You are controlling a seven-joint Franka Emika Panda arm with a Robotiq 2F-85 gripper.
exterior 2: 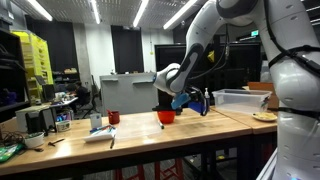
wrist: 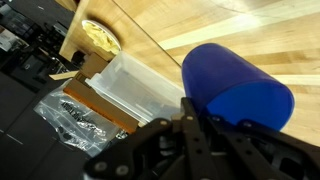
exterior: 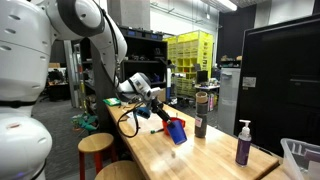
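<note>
A blue cup (wrist: 235, 85) is held by my gripper, which is shut on its rim or wall. In the first exterior view the blue cup (exterior: 177, 131) hangs tilted just above the wooden table (exterior: 200, 155). Behind it and partly hidden stands a red container (exterior: 168, 125). From the other side, the red container (exterior 2: 166, 116) shows on the table near the blue cup (exterior 2: 196, 106). Whether anything lies inside either one cannot be seen.
A dark canister (exterior: 200, 126) and a purple bottle (exterior: 243, 144) stand to the right of the cup. A clear plastic bin (exterior: 301, 158) sits at the right edge. A white plate (wrist: 102, 36) of yellowish food shows in the wrist view. The table's near part is clear.
</note>
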